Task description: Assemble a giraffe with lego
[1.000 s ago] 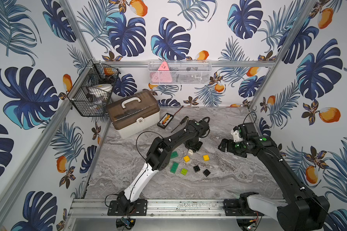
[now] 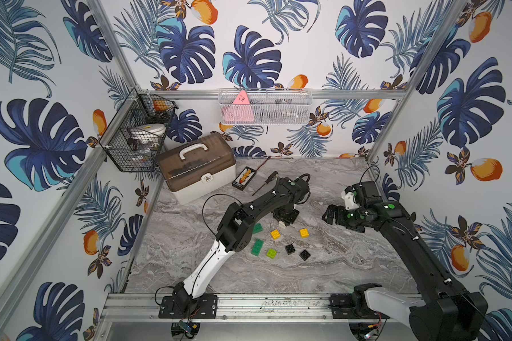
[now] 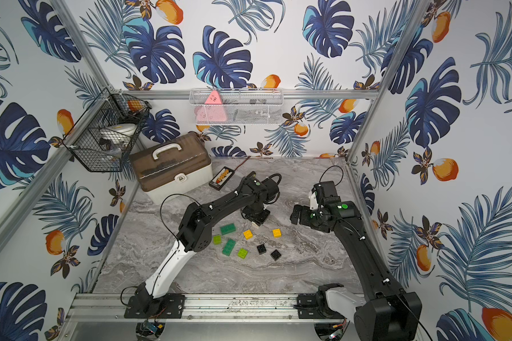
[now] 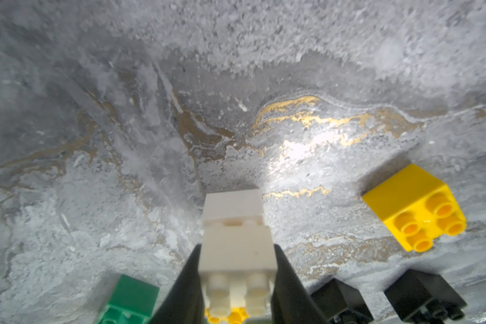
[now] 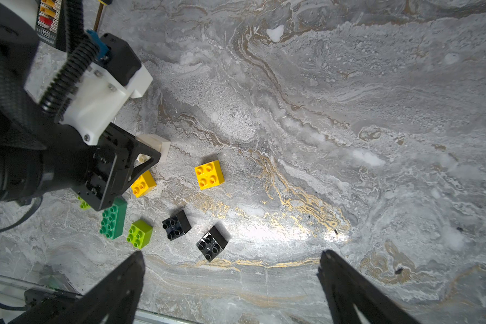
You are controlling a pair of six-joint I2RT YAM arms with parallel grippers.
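Observation:
White bricks [image 4: 233, 205], apparently one on another, stand upright at the tips of my left gripper. Its two dark fingers flank the white studs closely; whether they press on the sides I cannot tell. From the right wrist view, a white side [image 5: 157, 144] shows past the left fingertips, close to the table. Two yellow bricks [image 5: 209, 174] [image 5: 143, 184], two black bricks [image 5: 176, 225] [image 5: 212, 244], lime bricks [image 3: 242, 253] [image 3: 216, 239] and green bricks [image 3: 228, 246] [image 3: 228, 228] lie loose. My right gripper hovers to the right, open and empty.
Behind the left arm stand a brown-lidded toolbox [image 2: 196, 164] and a small black tray [image 2: 244, 177] with a thin stick beside it. Baskets hang at the back [image 2: 265, 108] and left [image 2: 139, 133]. The right side of the table is bare.
Hardly anything differs: both arms stand about where they were, and the loose bricks lie in the same places.

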